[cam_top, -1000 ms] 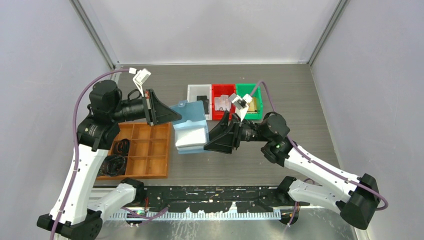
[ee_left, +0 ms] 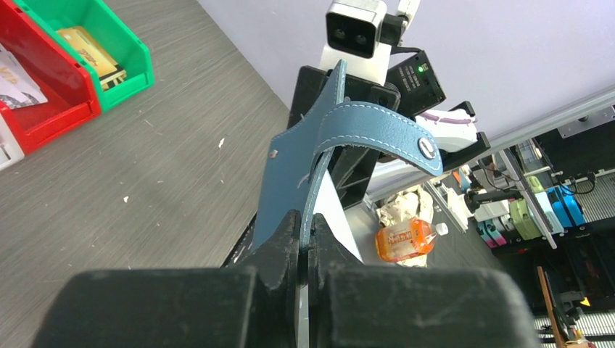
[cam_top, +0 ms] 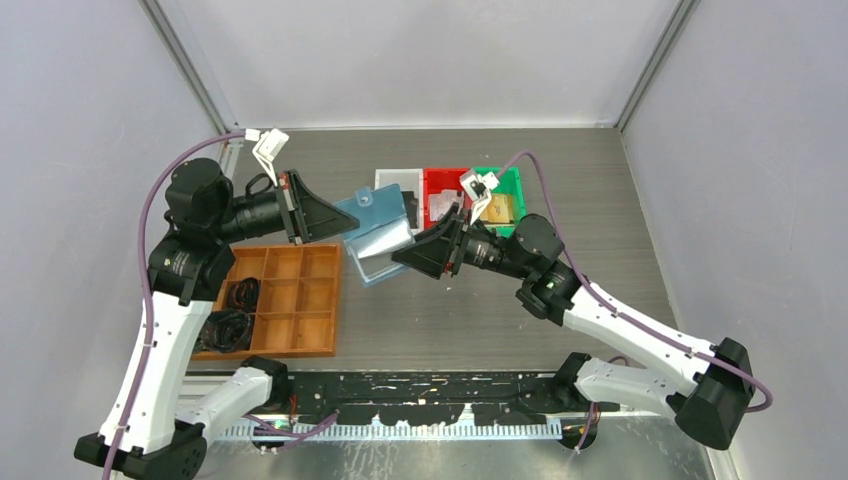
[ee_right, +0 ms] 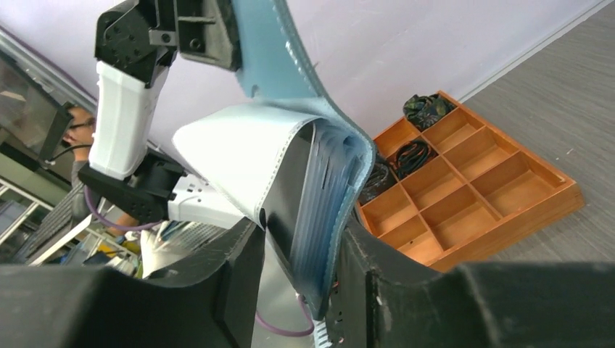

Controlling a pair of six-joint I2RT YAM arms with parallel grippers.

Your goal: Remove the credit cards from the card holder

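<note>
A blue card holder (cam_top: 372,207) hangs open in the air between my two arms. At its edge, the left gripper is shut on the thin blue cover, near the snap strap (ee_left: 384,130). My right gripper is open, its fingers standing on either side of the holder's lower edge. Inside, the right wrist view shows a stack of clear sleeves (ee_right: 326,192), a white leaf (ee_right: 239,145) bent outward and a dark surface (ee_right: 290,192) between them. Individual credit cards cannot be made out.
White (cam_top: 385,180), red (cam_top: 447,178) and green (cam_top: 516,185) bins stand at the back; the red and green ones hold card-like items. A wooden compartment tray (cam_top: 335,300) with black cables lies front left. Open table lies to the right.
The right gripper has moved toward the back and slightly left, its fingertips now overlapping the holder's edge. The holder has tilted, and its white leaf has swung partly open. My left gripper has shifted slightly left.
</note>
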